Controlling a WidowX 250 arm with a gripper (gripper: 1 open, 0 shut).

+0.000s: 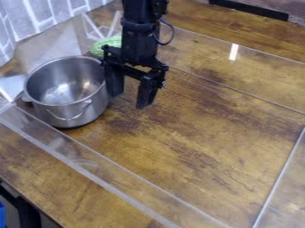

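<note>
My black gripper [134, 82] hangs at the upper middle, low over the wooden table [209, 147], with its two dark fingers spread apart. It is just to the right of a steel pot [66, 85], close to its rim. I see nothing clearly held between the fingers.
A green object [103, 44] lies behind the pot, partly hidden by the arm. Clear plastic edges run along the left and across the table. The middle and right of the table are bare.
</note>
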